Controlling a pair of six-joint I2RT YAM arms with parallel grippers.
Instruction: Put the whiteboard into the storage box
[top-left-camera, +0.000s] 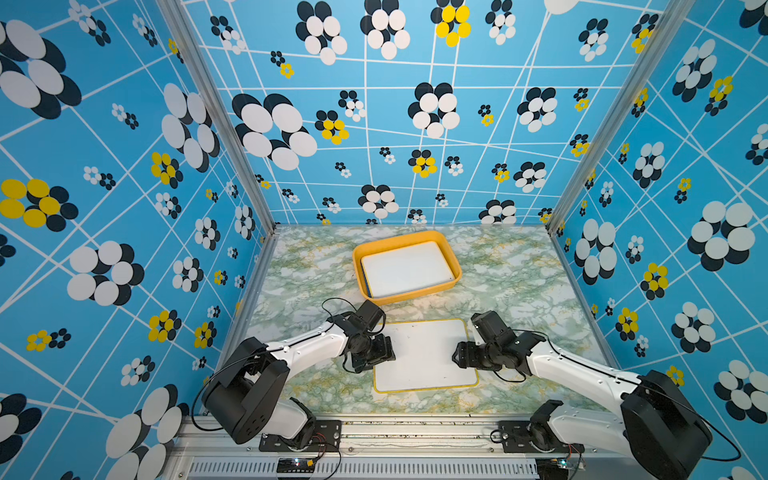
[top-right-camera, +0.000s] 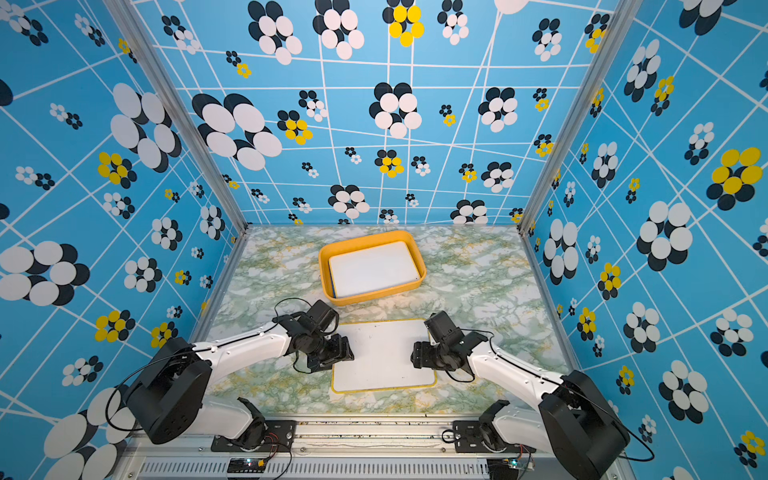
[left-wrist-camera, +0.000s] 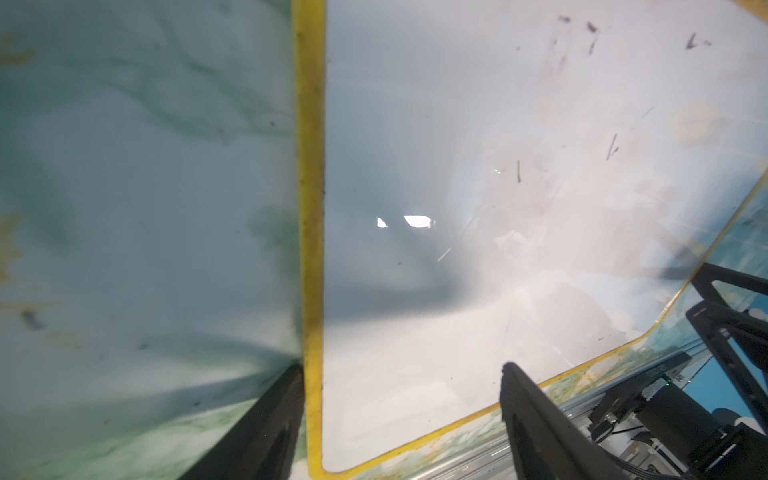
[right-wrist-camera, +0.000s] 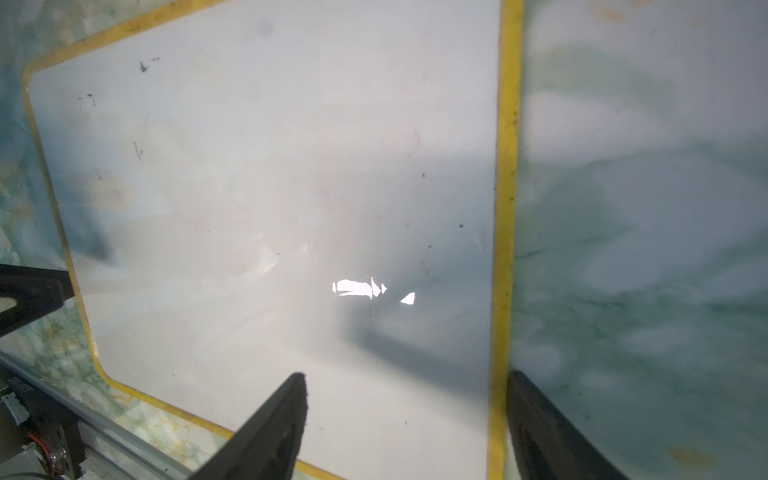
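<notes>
A white whiteboard (top-left-camera: 424, 360) with a thin yellow rim lies flat on the marbled table, between the two arms. The yellow storage box (top-left-camera: 360, 276) stands behind it. At the board's left edge, my left gripper has its fingers apart, one outside the yellow rim and one over the white face. The right gripper is open at the opposite edge, one finger touching the outer side of the rim and the other over the board. Neither pair of fingers is closed on the board.
Another white board (top-left-camera: 408, 269) lies inside the storage box. Marbled table (top-left-camera: 512, 272) is free to both sides of the box. A metal rail (top-left-camera: 416, 424) runs along the front edge.
</notes>
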